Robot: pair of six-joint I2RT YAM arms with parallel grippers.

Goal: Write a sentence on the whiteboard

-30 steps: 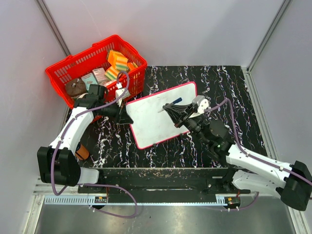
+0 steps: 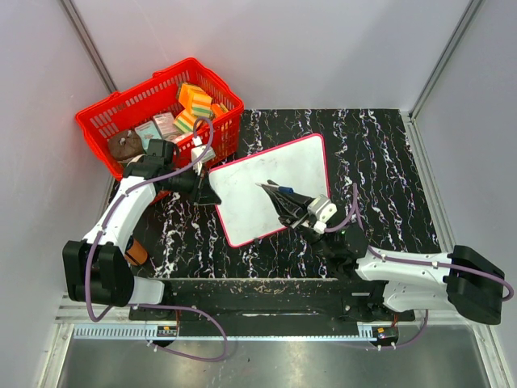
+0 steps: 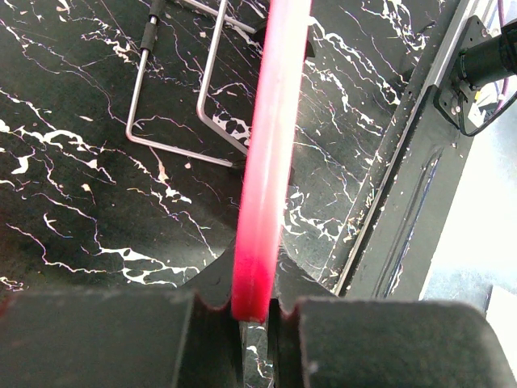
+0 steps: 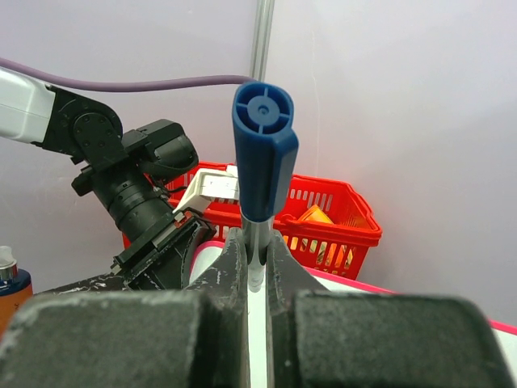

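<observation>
The white whiteboard point(image 2: 250, 218) with its pink-red rim lies tilted on the dark marbled table; I make out no clear writing on it. At its left edge is my left gripper point(image 2: 215, 200). In the left wrist view the pink rim point(image 3: 266, 194) runs between the fingers, which close in on it from both sides. Over the board's middle, my right gripper point(image 2: 273, 187) is shut on a blue marker point(image 4: 262, 153). The marker's blue end faces the right wrist camera, and its pale tip point(image 4: 256, 277) points away. Whether that tip touches the board is unclear.
A red basket point(image 2: 121, 117) with sponges and small packs stands behind the left arm. An orange bottle point(image 2: 136, 252) is near the left arm's base. Behind the board in the left wrist view are bent metal legs point(image 3: 212, 73). Right of the board, the table is bare.
The right arm has swung left, bringing the marker left and toward the table's front over the board. My left arm and the whiteboard look unmoved.
</observation>
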